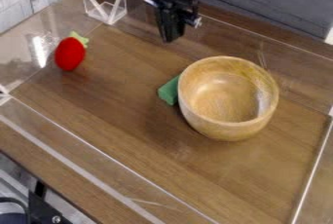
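Observation:
My gripper (170,21) is at the top middle, above the back of the wooden table (124,135), blurred; its fingers look close together, with nothing visible between them. A wooden bowl (215,116) stands on the right. A green object (169,90) lies at its left, partly hidden by it. A red, rounded object (70,55) with a light green part behind it lies on the left.
A clear acrylic stand (107,6) sits at the back left. A clear edging runs along the table's sides. The middle and front of the table are free.

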